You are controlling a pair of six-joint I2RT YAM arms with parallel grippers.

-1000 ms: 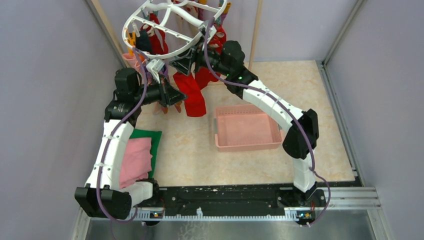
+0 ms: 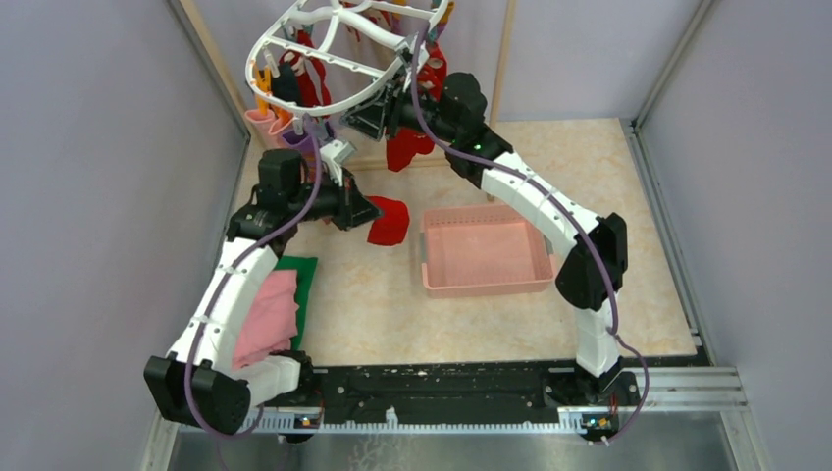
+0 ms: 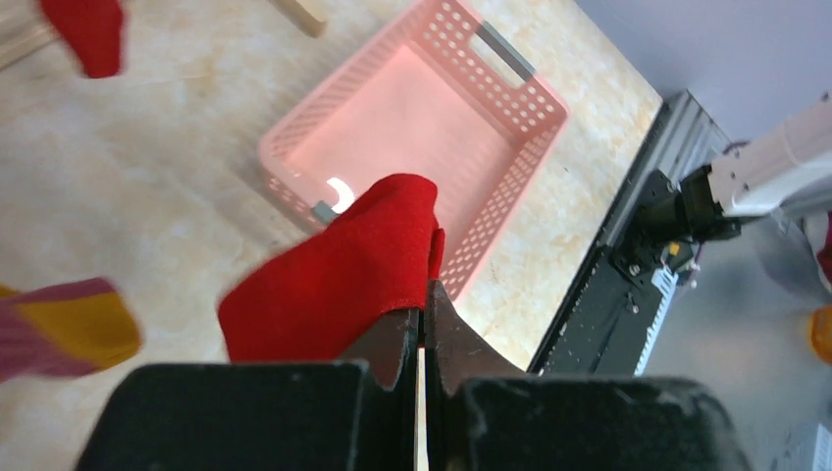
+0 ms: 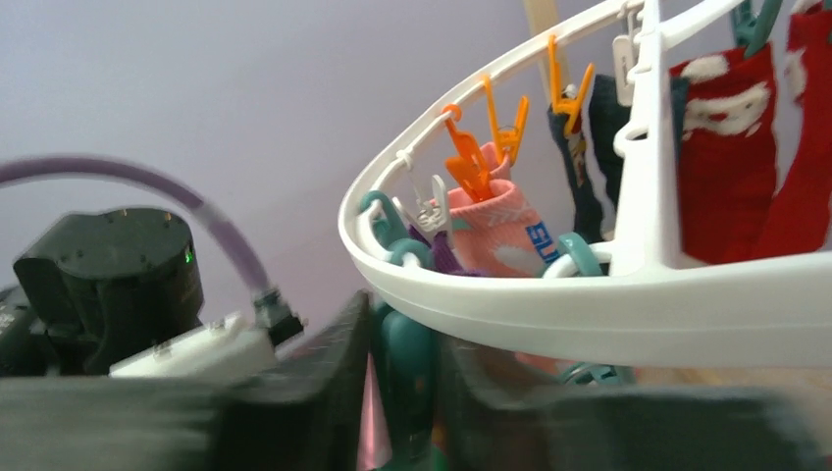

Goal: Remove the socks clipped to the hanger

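Observation:
My left gripper (image 2: 365,208) is shut on a red sock (image 2: 389,222) (image 3: 329,275), which hangs from its fingertips below the hanger. The white round hanger (image 2: 348,69) (image 4: 731,304) carries red, dark, pink and purple socks on orange, white and teal clips. My right gripper (image 2: 361,122) is at the hanger's front rim, beside a teal clip (image 4: 407,363); its fingers are blurred in the right wrist view, so its grip is unclear.
A pink basket (image 2: 488,289) (image 3: 412,108) stands empty right of centre on the table. Pink and green cloths (image 2: 265,314) lie at the left front. The table's front middle is clear.
My left gripper has moved toward the front and right with the red sock, away from the hanger. My right gripper has shifted slightly at the rim.

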